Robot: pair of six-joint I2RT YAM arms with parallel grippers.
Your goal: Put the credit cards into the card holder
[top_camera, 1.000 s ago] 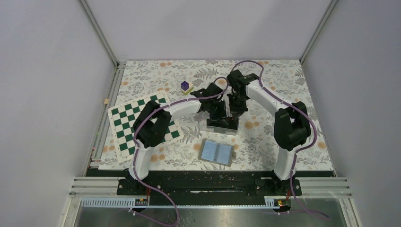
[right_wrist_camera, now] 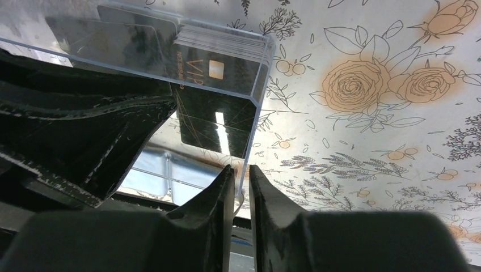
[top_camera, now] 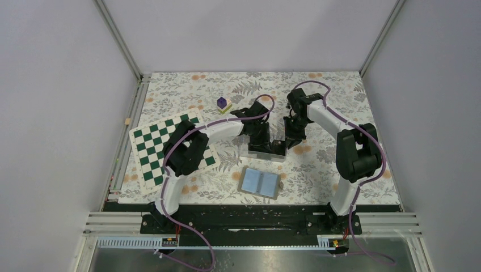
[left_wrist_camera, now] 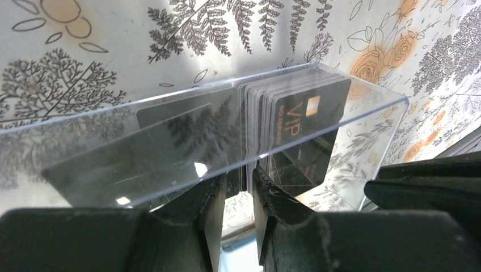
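Note:
A clear open box (top_camera: 266, 158) stands mid-table with black cards in it. In the left wrist view, a row of upright VIP cards (left_wrist_camera: 309, 110) leans in the box near its right end, with other black cards (left_wrist_camera: 193, 122) lying to the left. My left gripper is open at the box's near side, its fingertips just beyond the row's lower edges; no card is clearly gripped. At the box's right end, my right gripper is partly open, one finger on each side of the thin clear end wall. A flat grey holder (top_camera: 258, 195) with two pale blue panels lies in front.
A green-and-white checkered board (top_camera: 152, 153) lies at the left, partly under the left arm. Behind the box sits a small purple block (top_camera: 222, 102) on a pale base. The table's right side is free apart from my right arm.
My right arm has moved right, away from the left gripper to the box's right end, and slightly towards the front. The left gripper has barely moved; the box stays put.

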